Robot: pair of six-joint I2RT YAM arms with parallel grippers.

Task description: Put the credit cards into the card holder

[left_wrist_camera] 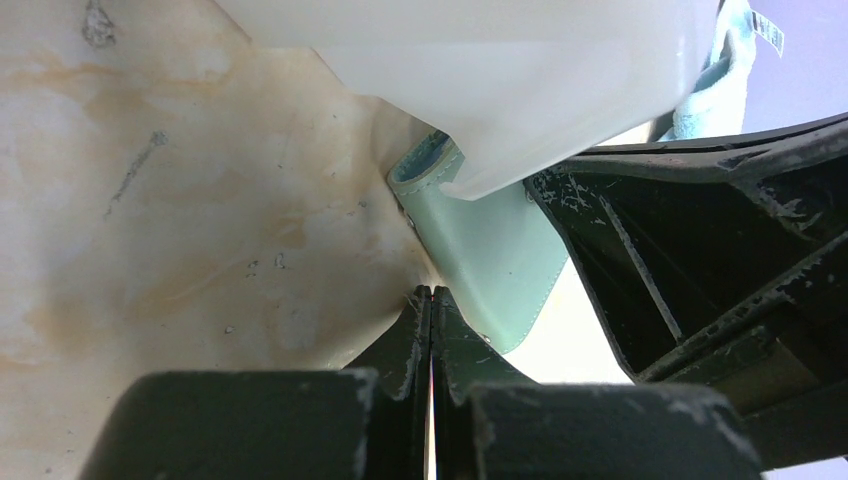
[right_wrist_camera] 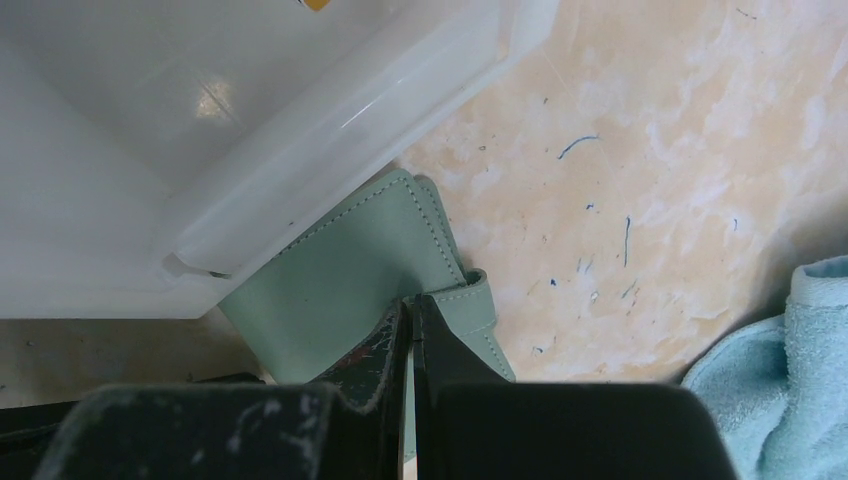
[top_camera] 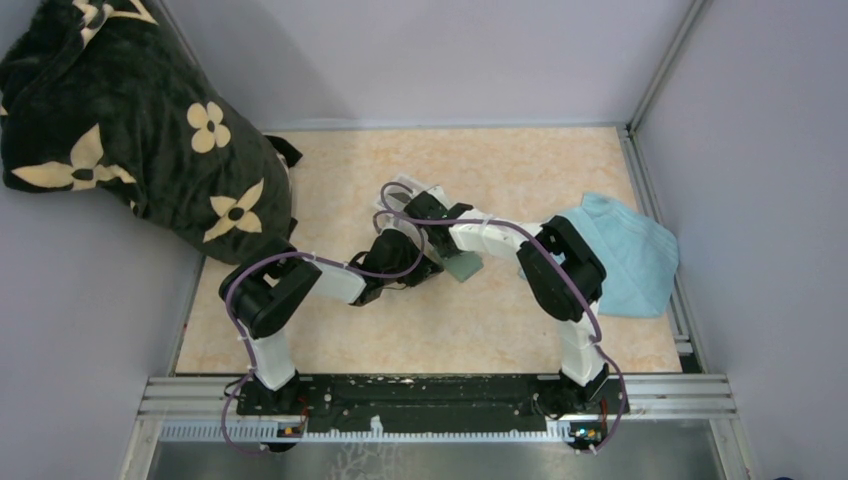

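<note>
A sage-green card holder (right_wrist_camera: 340,260) with stitched edges lies on the table, partly under a white translucent tray (right_wrist_camera: 260,160), and shows beside the arms from above (top_camera: 462,266). My right gripper is shut, its tips at the holder's strap. My left gripper is also shut, low by the near end of the holder (left_wrist_camera: 480,250), with nothing visible between its fingers. The tray's inside holds a small yellow piece (right_wrist_camera: 316,3) at the frame's edge; whether it is a card, I cannot tell.
A light blue towel (top_camera: 625,260) lies at the right, and a dark patterned cushion (top_camera: 160,140) fills the back left. The table (top_camera: 530,160) is clear at the back right and along the front. The two arms crowd the middle.
</note>
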